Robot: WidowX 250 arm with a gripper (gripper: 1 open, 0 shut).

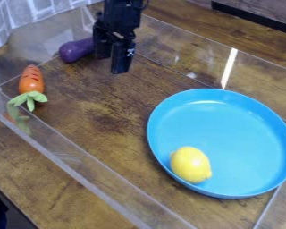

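My black gripper [113, 54] hangs at the top centre, open, its fingers pointing down beside a purple eggplant [75, 50] lying at the upper left. An orange carrot with green leaves [31, 82] lies at the left. A yellow lemon [189, 164] rests in the lower-left part of a blue plate [238, 126] on the right.
The wooden table [97, 143] is bare in the middle. Clear panels border it at the left and back.
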